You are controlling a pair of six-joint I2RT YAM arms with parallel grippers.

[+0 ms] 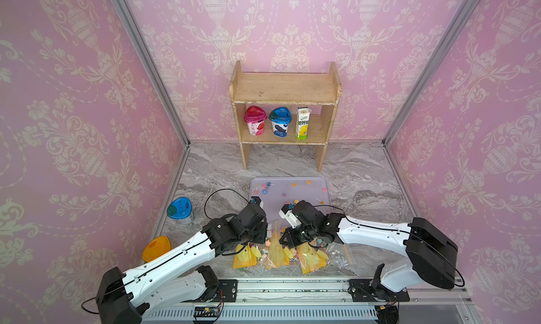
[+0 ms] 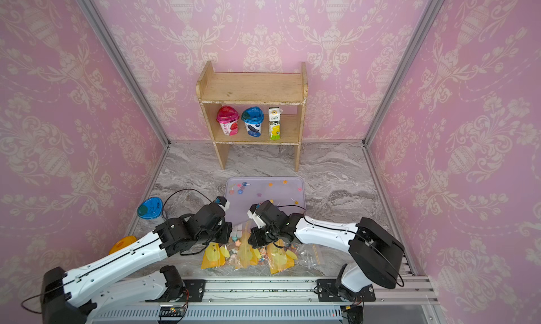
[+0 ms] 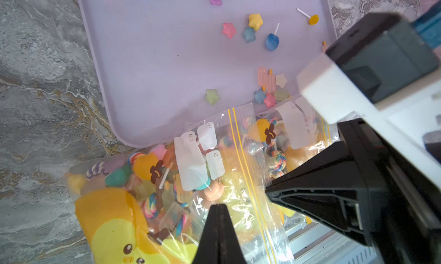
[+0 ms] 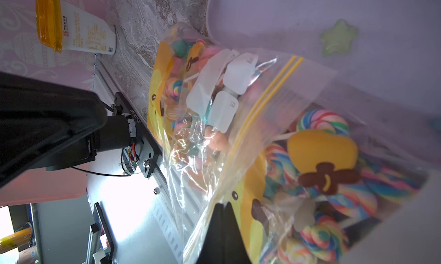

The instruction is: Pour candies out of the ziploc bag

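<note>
Several ziploc bags of candies (image 3: 119, 236) with yellow chick prints lie side by side along the front, overlapping the tray's near edge. The lilac tray (image 3: 151, 57) holds scattered star and lollipop candies. My left gripper is shut over the left bag, nothing visible between its fingers. My right gripper is shut low over the left bag's clear zip edge.
A wooden shelf (image 1: 284, 81) with two cups and a carton stands at the back. A blue-lidded cup (image 1: 180, 208) and a yellow-lidded cup (image 1: 156, 248) stand at the left. The table between the shelf and the tray is clear.
</note>
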